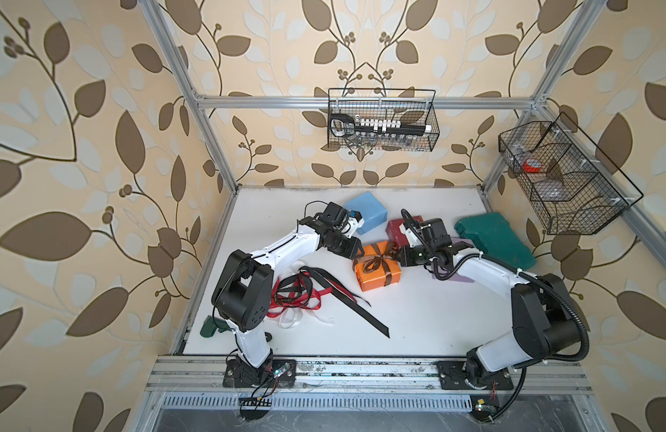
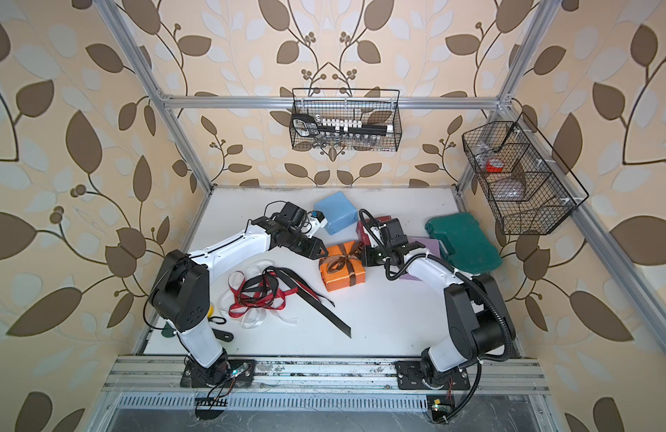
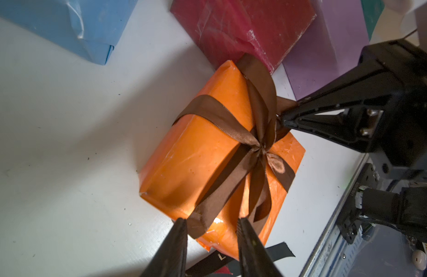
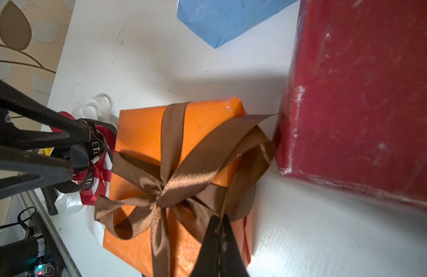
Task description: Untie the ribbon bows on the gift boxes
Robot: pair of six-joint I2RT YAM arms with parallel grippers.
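The orange gift box point(image 3: 176, 161) carries a brown ribbon bow point(image 3: 261, 147), knotted on its top. In the left wrist view, my left gripper is open at the near left end of the box, its fingers apart. A ribbon tail point(image 3: 213, 198) ends near its left fingertip; nothing visibly gripped there. From the other side, my right gripper is shut on a brown ribbon strand point(image 4: 241, 184), which runs from the bow into its fingertips in the right wrist view. The knot point(image 4: 160, 198) still looks gathered.
Behind the orange box stand a blue box point(image 1: 365, 210) and a dark red box point(image 4: 361, 92). A purple box point(image 3: 324, 50) and a green box point(image 1: 495, 241) lie to the right. Loose ribbons point(image 1: 296, 291) are heaped at the left. The front right of the table is clear.
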